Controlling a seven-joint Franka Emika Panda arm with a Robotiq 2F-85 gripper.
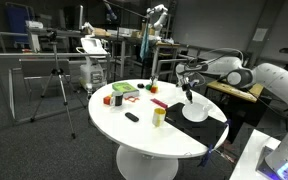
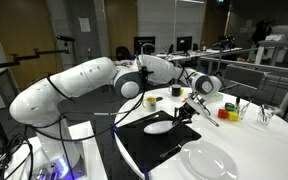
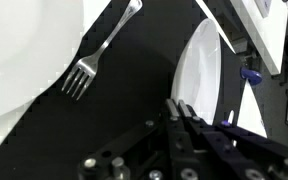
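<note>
A white dish (image 3: 199, 62) shows as a narrow ellipse in the wrist view, tilted steeply, its near rim at my fingertips. My gripper is shut, apparently on that thin rim. In exterior view 1 the dish (image 1: 195, 108) leans over the black mat (image 1: 192, 127), below the gripper (image 1: 190, 97). The same dish (image 2: 159, 127) lies to the left of my gripper (image 2: 187, 112) in exterior view 2. Whether its lower edge touches the mat, I cannot tell.
A fork (image 3: 89, 66) lies on the mat beside a larger white plate (image 3: 19, 50). Also on the round table (image 1: 124, 122) are a yellow cup (image 1: 159, 117), a dark object (image 1: 132, 117) and a green container (image 1: 123, 87). The table's front left is clear.
</note>
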